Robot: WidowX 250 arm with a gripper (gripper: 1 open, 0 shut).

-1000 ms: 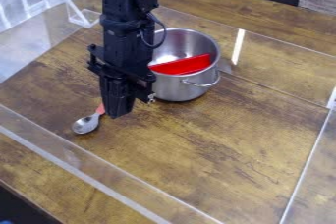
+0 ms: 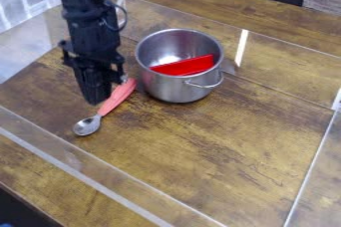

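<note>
My black gripper [image 2: 96, 87] hangs over the left of the table, just above and behind a spoon [image 2: 87, 124] with a pink handle and metal bowl end. Whether the fingers are open or shut is hard to make out. A steel pot [image 2: 186, 89] stands right of the gripper, with a red object [image 2: 181, 65] inside it.
The wooden table [image 2: 226, 161] is clear at the front and right. Transparent strips or panel edges run along its left and right sides.
My gripper has moved left and back, away from the front of the pot, uncovering the spoon's pink handle and more of the pot.
</note>
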